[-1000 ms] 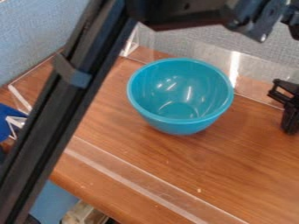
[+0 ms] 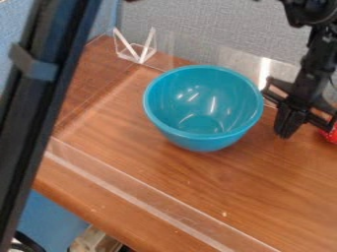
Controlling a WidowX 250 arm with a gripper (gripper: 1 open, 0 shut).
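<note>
A glossy teal bowl (image 2: 202,108) stands upright on the wooden table (image 2: 198,202). Just right of the bowl, my black gripper (image 2: 285,128) hangs low over the table with its tips pointing down; it looks shut, with nothing visible between its fingers. A red object (image 2: 329,137) lies at the right edge, partly out of frame and partly behind the gripper.
A clear plastic stand (image 2: 133,49) is at the back against the grey wall (image 2: 218,34). A dark arm post runs down the left side. Bare table lies in front of the bowl; clear strips run along the back and front.
My gripper has moved left from the right edge toward the bowl, uncovering more of the red object. The upper arm link has risen mostly out of the top of the view.
</note>
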